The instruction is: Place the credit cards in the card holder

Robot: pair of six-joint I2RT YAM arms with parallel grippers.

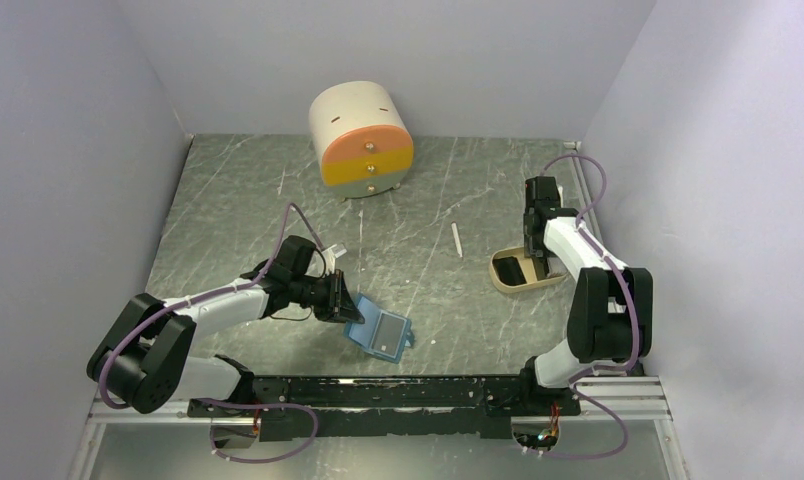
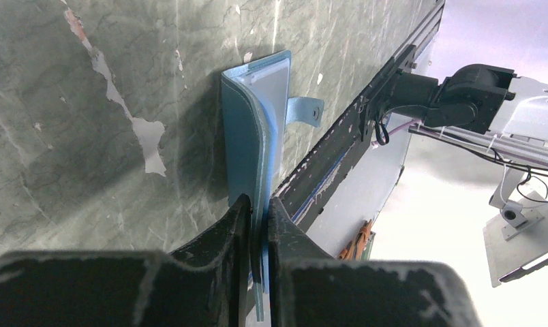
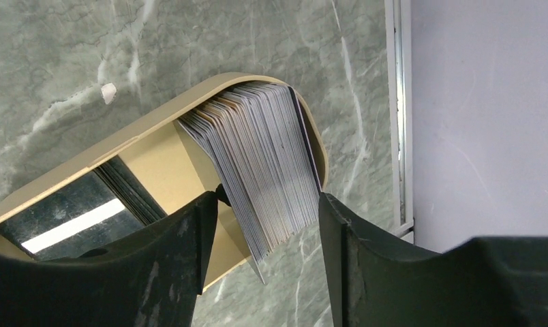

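Near the front of the table, the blue card holder point(image 1: 389, 334) lies spread open. My left gripper is shut on its upright blue cover, one dark finger on each side, as the left wrist view shows. The holder's strap point(image 2: 305, 111) with a snap sticks out to one side. At the right, a leaning stack of white-edged cards point(image 3: 268, 163) fills one end of a beige tray point(image 3: 129, 133). My right gripper stands open over the tray, a finger at either side of the stack; contact with the cards cannot be made out.
Dark items point(image 3: 70, 208), one with a white stripe, occupy the tray's other end. A white stick point(image 1: 456, 240) lies mid-table, and a small drawer cabinet point(image 1: 363, 140) stands at the back. The right wall point(image 3: 486, 116) is close to the tray.
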